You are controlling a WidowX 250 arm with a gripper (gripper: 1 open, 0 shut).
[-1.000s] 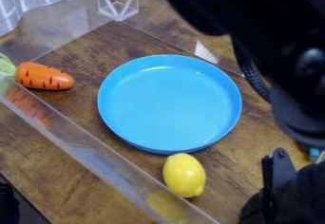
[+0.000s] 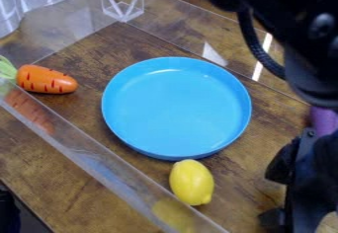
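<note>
A blue plate [image 2: 176, 107] lies in the middle of the wooden surface. A toy carrot [image 2: 45, 79] with green leaves rests at the left, and a yellow lemon [image 2: 192, 182] sits just below the plate. The black gripper [image 2: 283, 182] is at the lower right, to the right of the lemon and apart from it, open and partly cut off by the frame edge. The black arm covers the upper right.
A clear plastic wall [image 2: 106, 162] runs along the left and front of the surface. A purple object [image 2: 321, 119] shows at the right edge, behind the gripper. Bare wood lies around the plate.
The gripper and arm have shifted up and show more at the right, uncovering the purple object. The plate, carrot and lemon have not moved.
</note>
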